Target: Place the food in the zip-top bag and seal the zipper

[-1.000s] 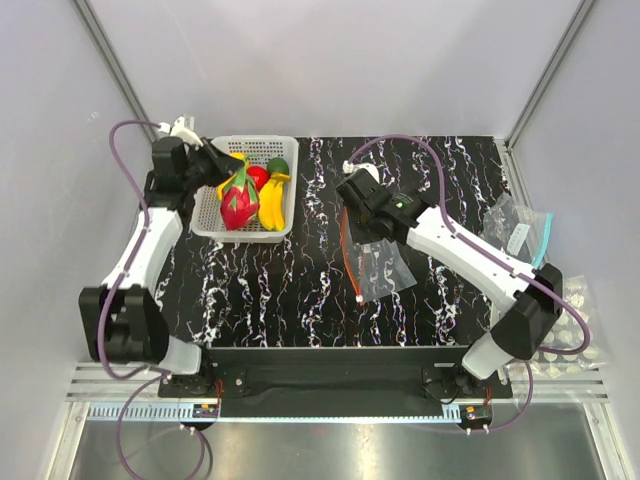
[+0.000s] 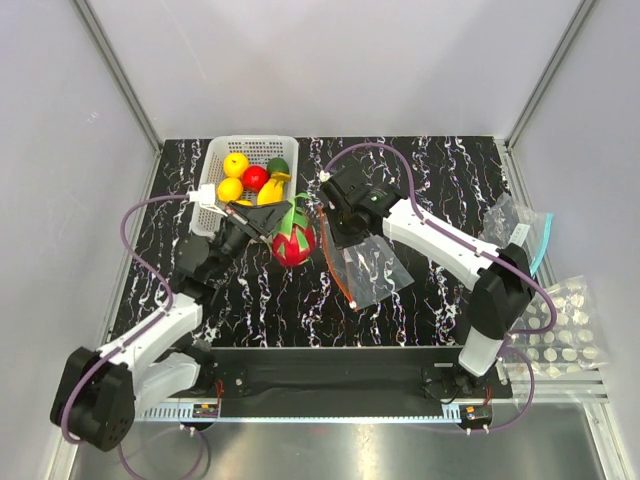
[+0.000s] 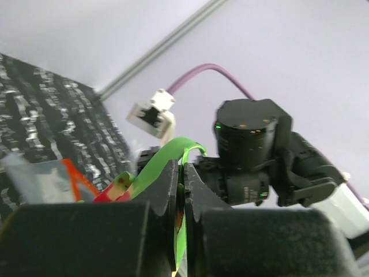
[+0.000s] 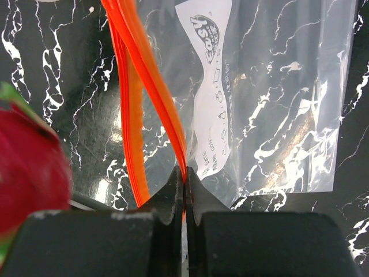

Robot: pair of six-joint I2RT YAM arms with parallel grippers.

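Note:
A red dragon fruit with green leaves [image 2: 293, 247] hangs from my left gripper, which is shut on its leaf, just left of the open bag. My right gripper is shut on the orange zipper edge [image 4: 145, 69] of a clear zip top bag [image 4: 271, 115], which lies on the black marbled table with its mouth partly parted. In the right wrist view the dragon fruit enters blurred at the left edge.
A white basket [image 2: 213, 160] with yellow, red and green produce and bananas stands at the back left. Other bags [image 2: 515, 225] lie at the right edge. The table's front middle is bare [image 2: 260, 320].
My left gripper has carried the dragon fruit out from over the basket, rightward and toward the front, beside the bag. My right gripper has moved left with the bag's edge.

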